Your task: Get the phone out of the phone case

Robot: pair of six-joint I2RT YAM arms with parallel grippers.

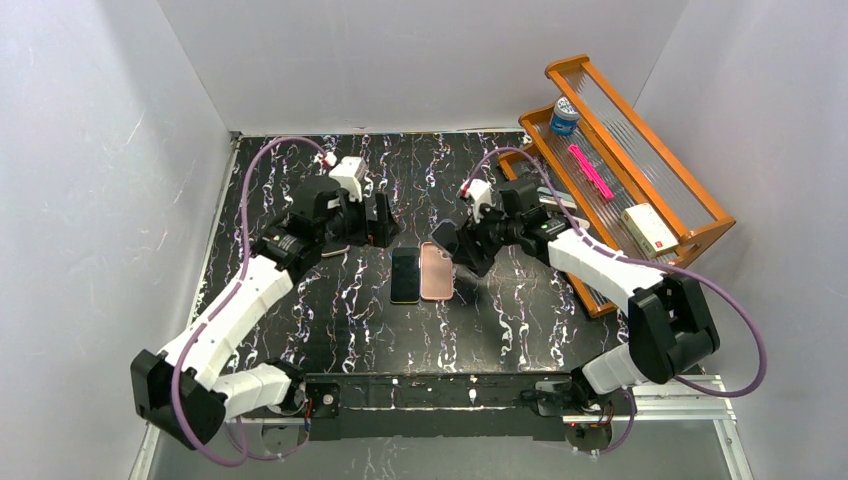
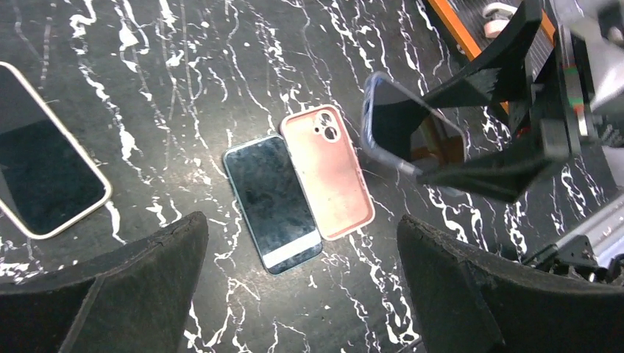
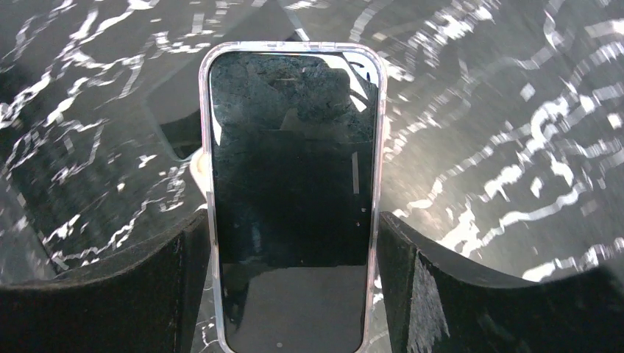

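Observation:
A dark-screened phone in a clear case (image 3: pixel 294 169) is gripped at its side edges by my right gripper. It hangs above the table, tilted, as the left wrist view shows for this cased phone (image 2: pixel 412 129). In the top view the same phone (image 1: pixel 444 236) appears just beyond the right fingers, over the top of the pink case. My left gripper (image 1: pixel 381 218) stands open to the left of it, apart, and in its own wrist view nothing lies between the left fingers.
A bare dark phone (image 1: pixel 405 276) lies flat beside an empty pink case (image 1: pixel 437 280) mid-table. Another phone with a light rim (image 2: pixel 51 158) rests at the left, mostly hidden from above. A wooden rack (image 1: pixel 640 150) fills the right side. The table's front is clear.

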